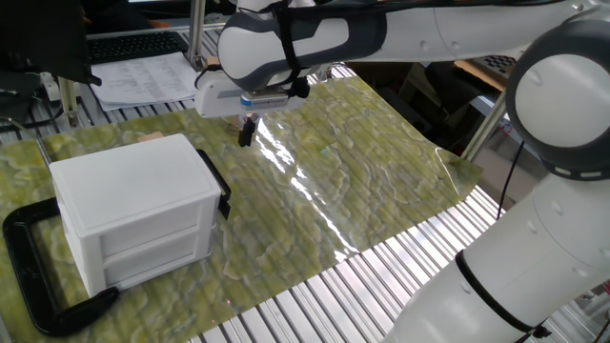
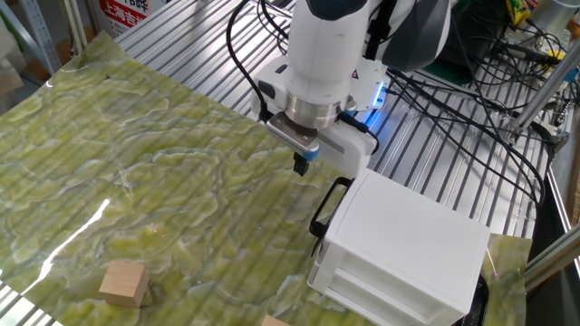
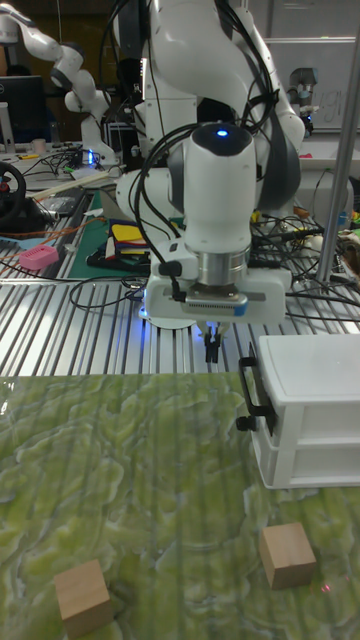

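Observation:
My gripper (image 1: 246, 143) hangs above the green marbled mat (image 1: 324, 152), its dark fingers shut together with nothing visible between them. In exterior view 3 the gripper (image 3: 212, 356) is to the left of the white drawer unit (image 3: 316, 373) and well behind two wooden blocks. One wooden block (image 3: 82, 597) rests at the lower left of that view. The other block (image 3: 287, 555) lies in front of the drawer unit. From exterior view 2, the left block (image 2: 124, 283) shows whole, while only a sliver of the second block (image 2: 275, 321) enters the bottom edge.
Black clamps (image 1: 24, 272) hold the drawer unit at its sides; one clamp (image 2: 328, 208) stands on the side near my gripper. Papers (image 1: 148, 81) and a keyboard lie beyond the mat. Cables (image 2: 480, 118) crowd the slatted table behind the unit. Most of the mat is bare.

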